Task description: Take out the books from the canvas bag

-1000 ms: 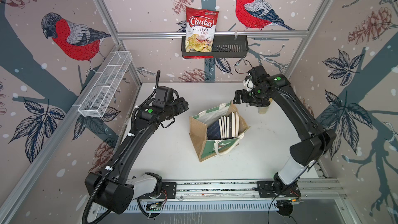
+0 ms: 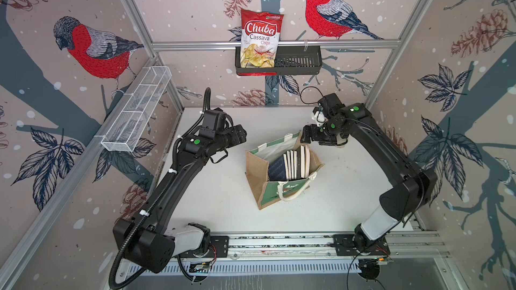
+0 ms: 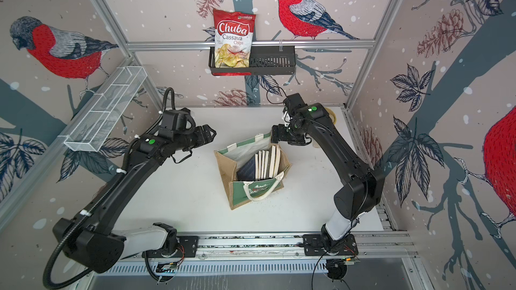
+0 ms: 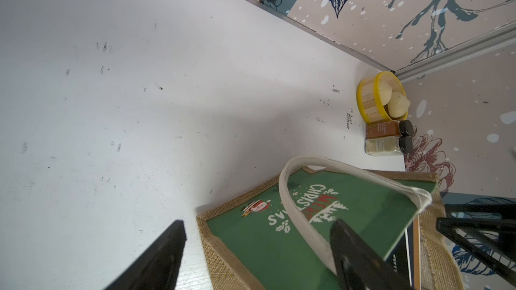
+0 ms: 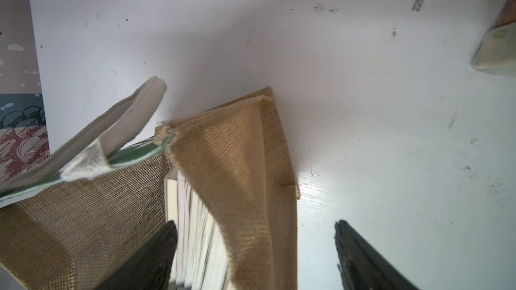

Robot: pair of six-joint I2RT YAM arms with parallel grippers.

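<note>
A canvas bag (image 2: 257,182) with green panels and white handles stands open at the table's middle, holding several upright books (image 2: 291,163) with pale page edges beside a dark blue one (image 2: 276,169). My left gripper (image 2: 239,135) hangs open left of the bag, over its upper side; in the left wrist view the green panel and handle lie below its fingers. My right gripper (image 2: 307,133) is open just above the bag's back right corner, with the burlap rim and book edges under it in the right wrist view. Neither gripper has anything between its fingers.
A yellow steamer basket (image 4: 371,99) and two spice jars (image 4: 384,145) sit at the table's right side. A chips bag (image 2: 258,43) in a black tray (image 2: 295,61) and a white wire shelf (image 2: 134,112) are on the frame above. Table around the bag is clear.
My right gripper has moved slightly down toward the bag. The left arm has shifted slightly rightward. The bag and books look unchanged.
</note>
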